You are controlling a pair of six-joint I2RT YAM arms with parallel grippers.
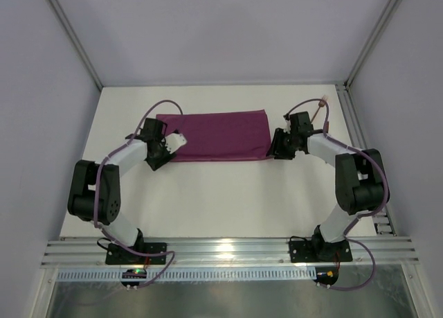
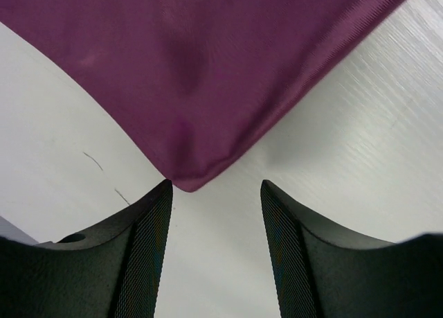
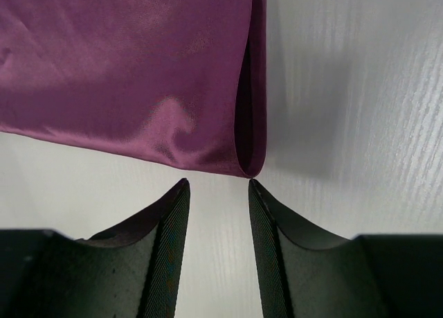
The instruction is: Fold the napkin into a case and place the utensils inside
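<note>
A folded burgundy napkin [image 1: 221,134] lies flat across the back of the white table. My left gripper stands open at the napkin's near left corner, nothing between its fingers; the corner tip shows just ahead of the left fingertip. At the near right corner, my right gripper is also open and empty, its fingertips just short of the fold's edge. A gap shows between the layers along the right side there. Partly hidden behind the right arm are a wooden fork [image 1: 323,100] and another wooden utensil [image 1: 327,126], at the table's right.
The front and middle of the white table [image 1: 221,204] are clear. Grey walls close in the left, back and right sides. Purple cables loop above both arms.
</note>
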